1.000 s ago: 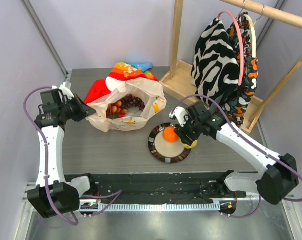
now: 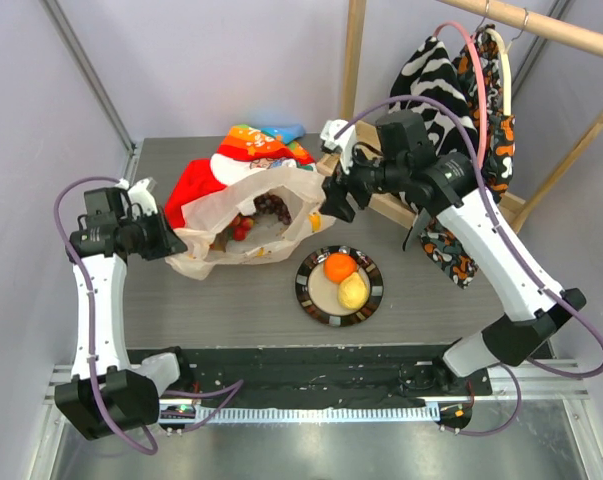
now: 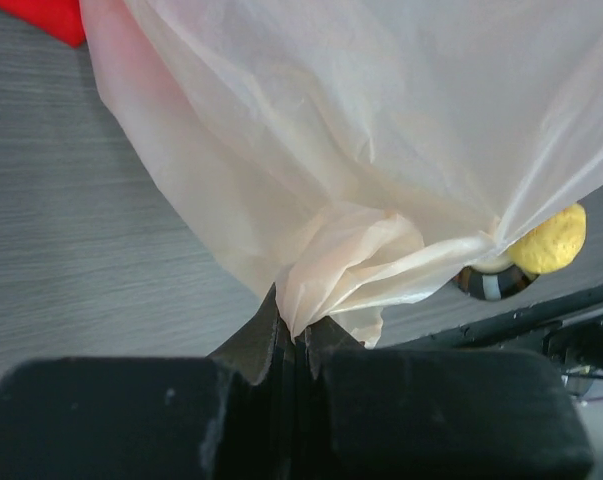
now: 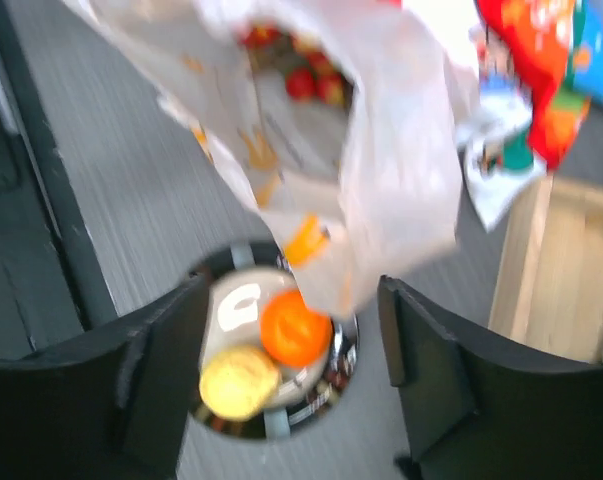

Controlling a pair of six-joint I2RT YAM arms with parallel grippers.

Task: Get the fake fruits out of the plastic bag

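The pale plastic bag (image 2: pixel 206 215) lies open toward the front on the table. My left gripper is shut on a gathered corner of it. Inside the bag show dark grapes (image 2: pixel 273 206) and small red fruits (image 2: pixel 241 227), partly behind its wall. An orange (image 2: pixel 339 266) and a yellow fruit (image 2: pixel 352 291) rest on a dark-rimmed plate (image 2: pixel 306 300). My right gripper (image 2: pixel 341 200) is raised at the bag's right end, its fingers apart; the right wrist view shows nothing held between its fingers.
A red cloth (image 2: pixel 184 187) lies behind the bag with a colourful piece beside it. A wooden rack (image 2: pixel 352 60) with hanging patterned bags (image 2: pixel 441 75) stands at the right, near my right arm. The front left of the table (image 2: pixel 211 310) is bare.
My right gripper has risen from over the plate, up and to the left toward the bag, leaving the yellow fruit on the plate. My left gripper, with the bag corner, has shifted slightly forward.
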